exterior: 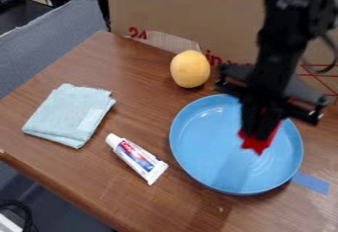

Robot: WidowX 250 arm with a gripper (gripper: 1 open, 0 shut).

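Note:
The black gripper (pixel 260 122) hangs over the right part of a blue plate (pixel 211 157), blurred by motion. A red object (pixel 258 142) shows at its tip, low over the plate; whether it is held or resting on the plate, and how the fingers stand, I cannot tell.
A yellow round object (pixel 191 69) sits behind the plate. A toothpaste tube (pixel 136 159) lies left of the plate, and a folded pale cloth (pixel 66 113) farther left. A cardboard panel (pixel 158 9) stands at the back. Bare wood is free between cloth and back edge.

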